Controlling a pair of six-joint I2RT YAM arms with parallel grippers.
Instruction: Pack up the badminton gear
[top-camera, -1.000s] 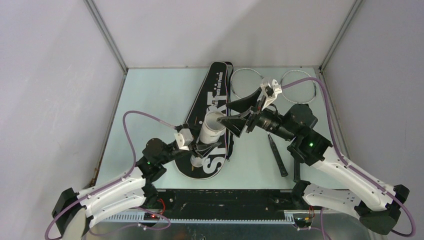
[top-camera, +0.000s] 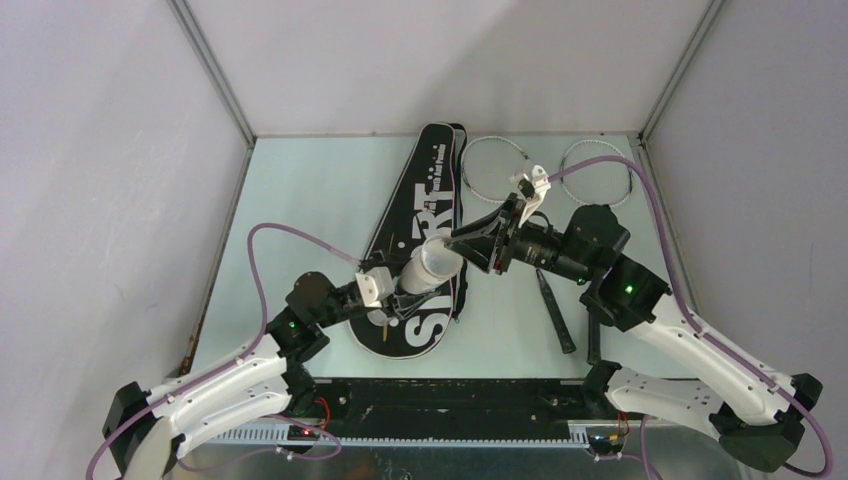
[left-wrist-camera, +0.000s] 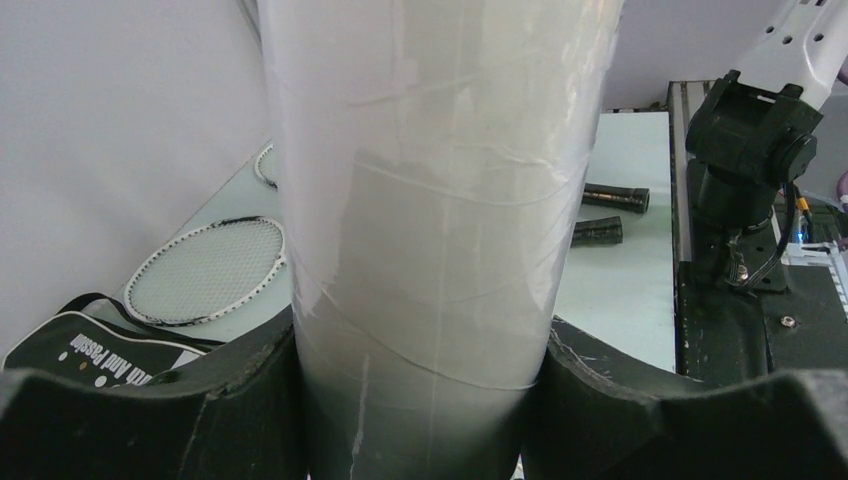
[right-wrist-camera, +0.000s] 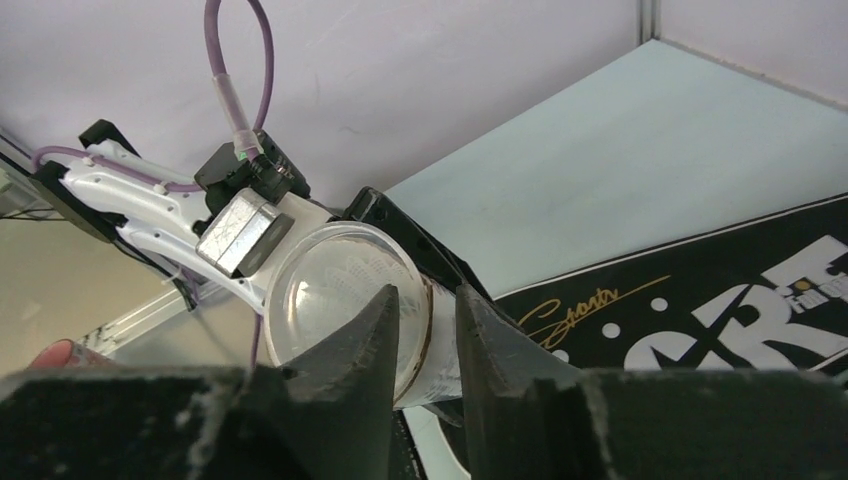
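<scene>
A white, plastic-wrapped shuttlecock tube (left-wrist-camera: 430, 200) is held upright-to-tilted in my left gripper (top-camera: 408, 300), shut on it above the black racket bag (top-camera: 405, 215). Its round clear end (right-wrist-camera: 340, 300) faces my right gripper (top-camera: 465, 242), whose part-open fingers stand at that end in the top and right wrist views; whether they touch it I cannot tell. Two white-framed rackets (left-wrist-camera: 205, 270) lie on the table's right part, with dark handles (top-camera: 555, 315) pointing to the front edge.
The pale table (top-camera: 295, 190) is clear at the back left. Walls stand at the back and sides, and a dark rail runs along the front.
My right gripper's fingers have drawn closer together at the tube's end and shifted slightly. The tube in my left gripper has tilted a little toward the right gripper.
</scene>
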